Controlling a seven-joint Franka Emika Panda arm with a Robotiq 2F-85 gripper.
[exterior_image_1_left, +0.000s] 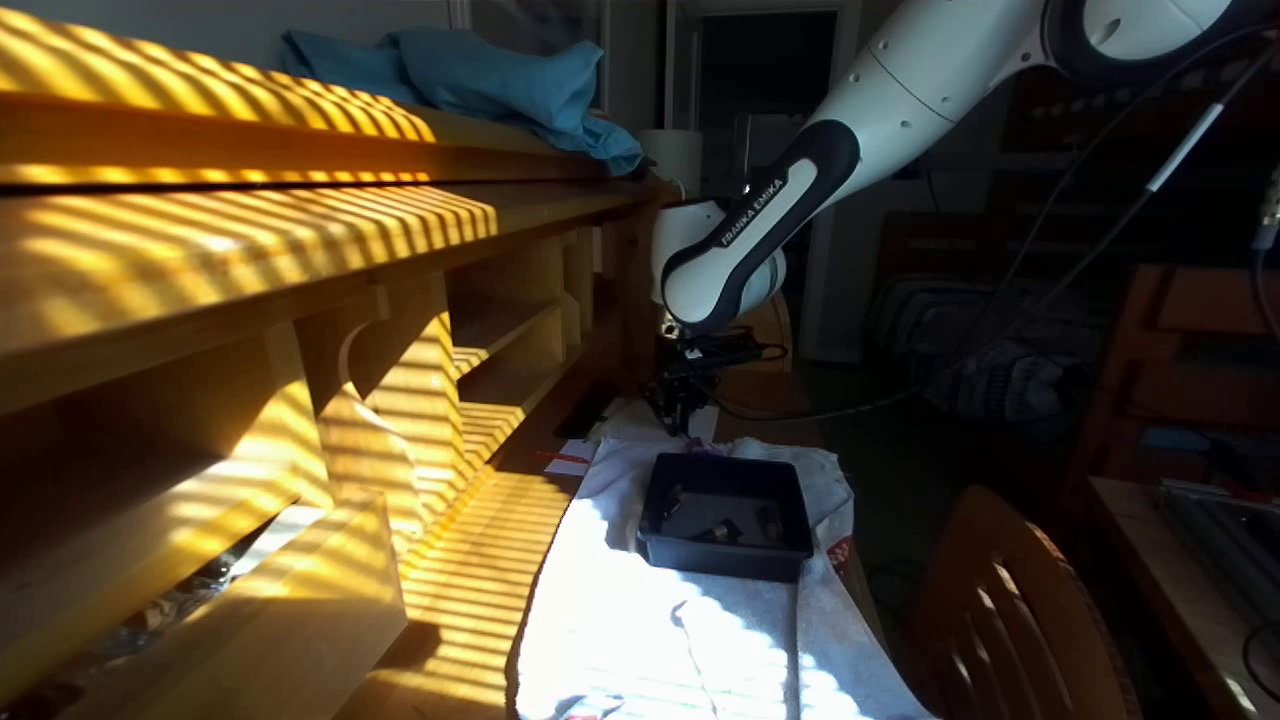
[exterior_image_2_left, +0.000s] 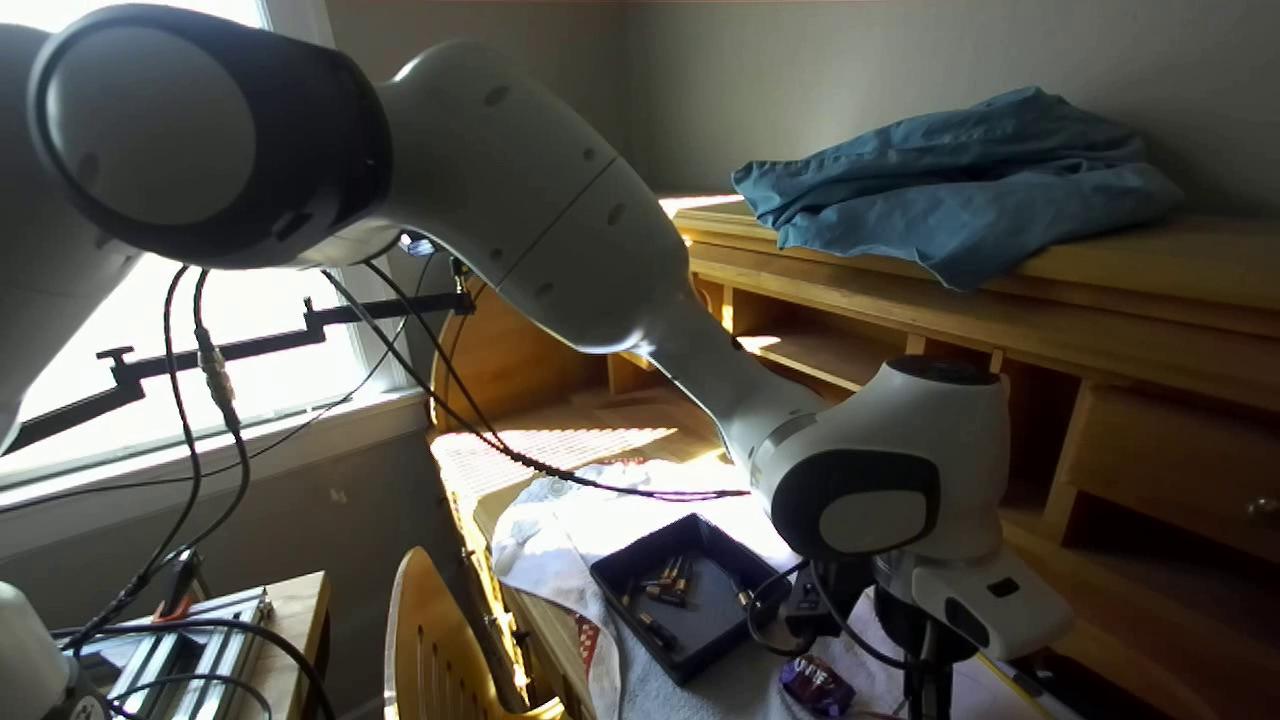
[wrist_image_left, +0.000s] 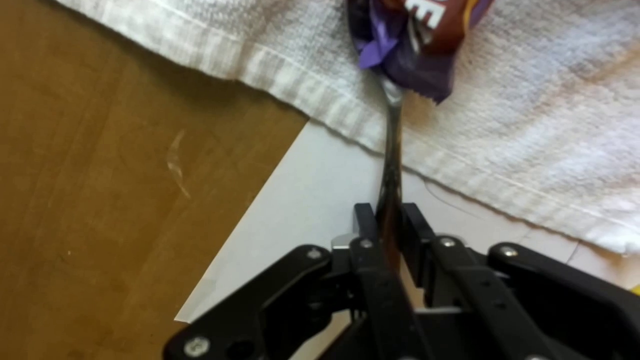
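Observation:
In the wrist view my gripper is shut on the handle of a slim metal utensil (wrist_image_left: 393, 141). From between the fingers the utensil runs up to a purple and brown wrapped packet (wrist_image_left: 429, 63). Its far end is hidden at the packet, so I cannot tell whether it lies under it or in it. Exterior view 2 shows the purple packet (exterior_image_2_left: 817, 685) on the cloth, beside the arm's dark end. The gripper is small and dark in exterior view 1, behind the tray.
A black tray (exterior_image_1_left: 726, 558) holding several small dark and brass-coloured pieces stands on the white cloth (wrist_image_left: 288, 54). White paper (wrist_image_left: 288, 198) lies over the brown wooden table (wrist_image_left: 120, 198). Wooden shelves (exterior_image_1_left: 516, 324) flank the table; a chair (exterior_image_1_left: 1008, 600) stands opposite.

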